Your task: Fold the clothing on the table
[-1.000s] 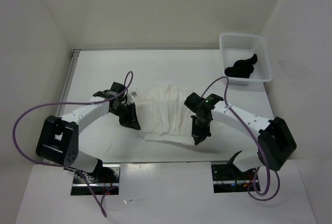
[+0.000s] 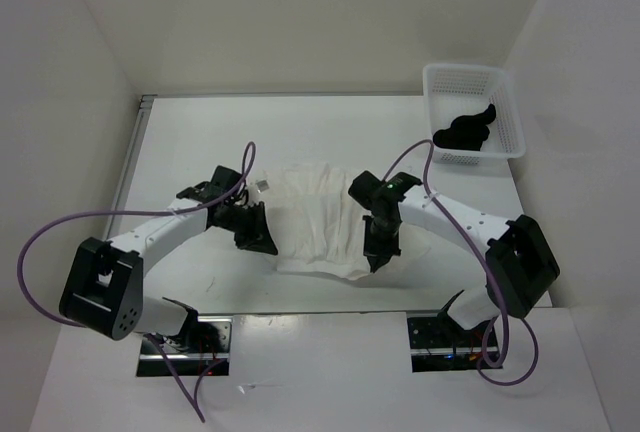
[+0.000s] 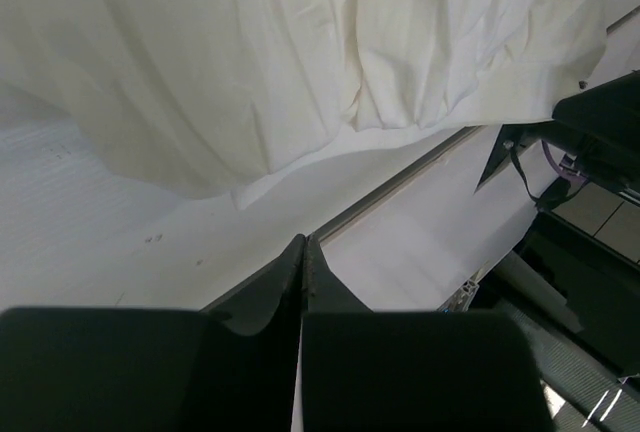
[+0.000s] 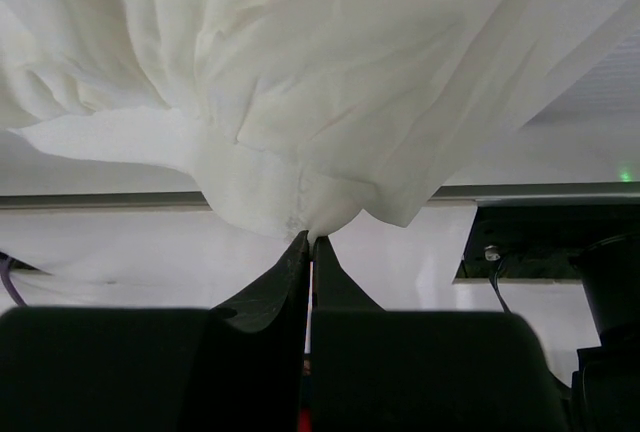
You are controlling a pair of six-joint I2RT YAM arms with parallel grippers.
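Note:
A cream-white garment [image 2: 318, 220] lies wrinkled across the middle of the table, its near hem toward the front edge. My right gripper is shut on a corner of that hem and holds it raised. In the left wrist view, the tips of my left gripper meet with no cloth between them. The garment's near left corner [image 3: 240, 195] shows beyond those tips, apart from them. From above, the left gripper [image 2: 272, 250] is at the garment's left side.
A white basket [image 2: 432, 102] with a dark cloth [image 2: 466, 130] in it stands at the back right. Bare table [image 2: 200, 272] shows to the left and behind the garment. The table's front edge runs close to the hem.
The right gripper has moved slightly left, carrying its held corner.

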